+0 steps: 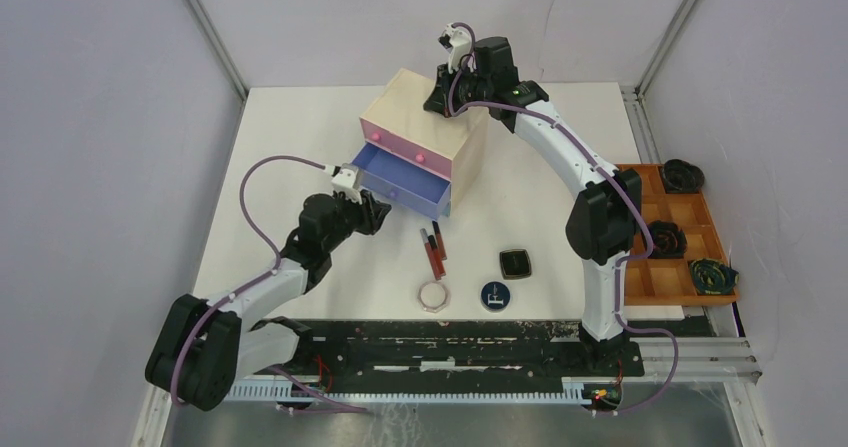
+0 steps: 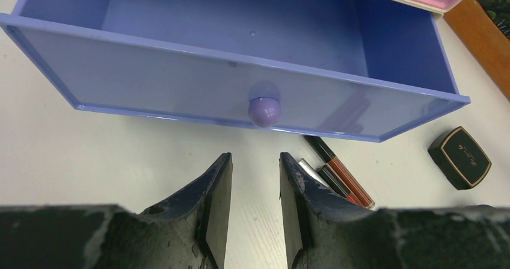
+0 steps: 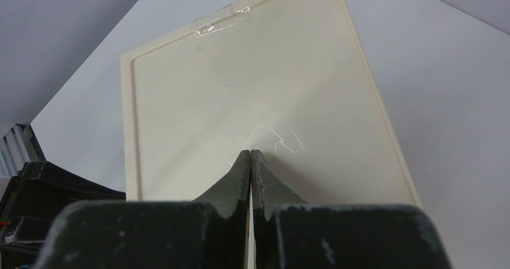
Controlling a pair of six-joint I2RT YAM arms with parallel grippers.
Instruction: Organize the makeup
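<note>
A cream cabinet [image 1: 415, 102] stands at the back of the table, its pink upper drawer [image 1: 404, 150] closed. Pulled out below it is a blue drawer [image 2: 162, 76], empty where its inside shows, with a round purple knob [image 2: 264, 112]. My left gripper is open in front of that knob, apart from it, nothing between the fingers. On the cabinet's top my right gripper is shut, its tips at or near the surface. Several lip pencils or tubes [image 1: 434, 252], a white round compact [image 1: 433, 296], a dark blue round case [image 1: 495, 295] and a black square compact [image 1: 515, 263] lie on the table.
A wooden tray [image 1: 660, 285] with several dark dishes stands at the right. White table shows bare on the left and to the right of the cabinet.
</note>
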